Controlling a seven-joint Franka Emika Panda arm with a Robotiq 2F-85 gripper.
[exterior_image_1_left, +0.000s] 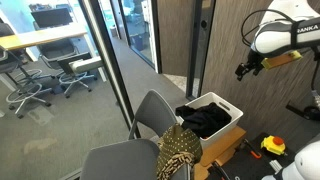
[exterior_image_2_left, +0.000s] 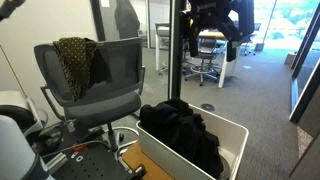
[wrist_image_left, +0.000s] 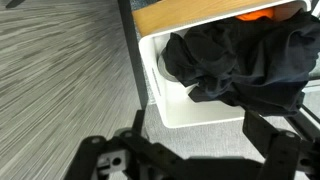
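Observation:
A white rectangular bin (exterior_image_2_left: 233, 133) holds a crumpled black cloth (exterior_image_2_left: 180, 128). Seen from the wrist, the cloth (wrist_image_left: 235, 60) fills much of the bin, leaving bare white floor (wrist_image_left: 185, 108) near one corner. Something orange (wrist_image_left: 256, 14) shows at the bin's edge beside the cloth. My gripper is open, its fingers wide apart with nothing between them. It hangs well above the bin in exterior view 1, where the gripper (exterior_image_1_left: 249, 71) is up and to the right of the cloth (exterior_image_1_left: 205, 120).
A dark office chair (exterior_image_2_left: 120, 72) stands beside the bin, with a patterned brown cloth (exterior_image_2_left: 76, 62) over its back. A wooden surface (wrist_image_left: 175, 12) borders the bin. Near the robot's base sits a red and yellow button (exterior_image_1_left: 273, 145). Grey carpet lies open beyond the bin.

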